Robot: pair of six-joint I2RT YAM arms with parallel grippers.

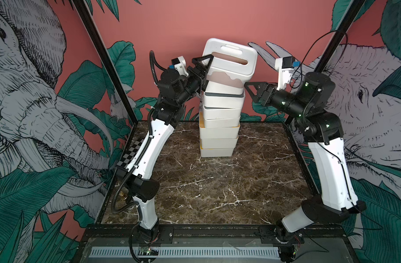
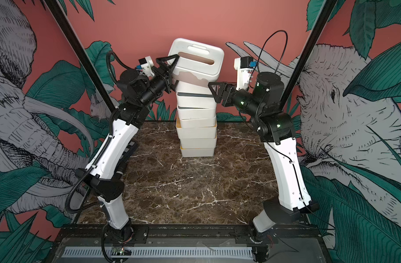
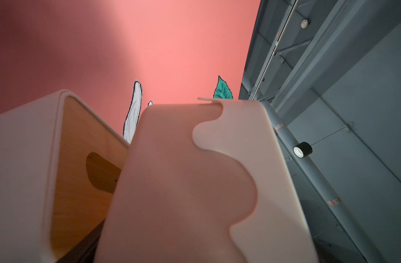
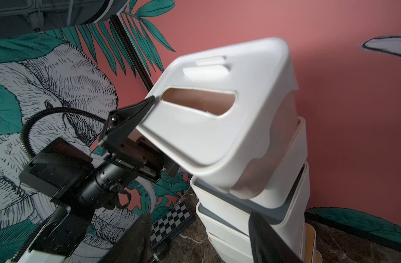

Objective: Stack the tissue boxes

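Note:
A tall stack of white tissue boxes (image 1: 222, 132) stands at the table's back. On top, the uppermost box (image 1: 230, 55), with a slotted lid and wavy pinkish side pattern, is tilted and rests crookedly on the box below (image 1: 225, 89). My left gripper (image 1: 207, 73) is open, its fingers around the top box's left end; in the left wrist view that patterned end (image 3: 200, 179) fills the middle. At the box's lower right, my right gripper (image 1: 251, 93) is open with nothing between its fingers. The right wrist view shows its fingers (image 4: 270, 239) below the lid.
Beside the patterned box in the left wrist view is a white box with a wooden, slotted face (image 3: 84, 175). Marble table (image 1: 187, 188) in front of the stack is bare. A checkered board (image 4: 171, 221) lies at the left edge.

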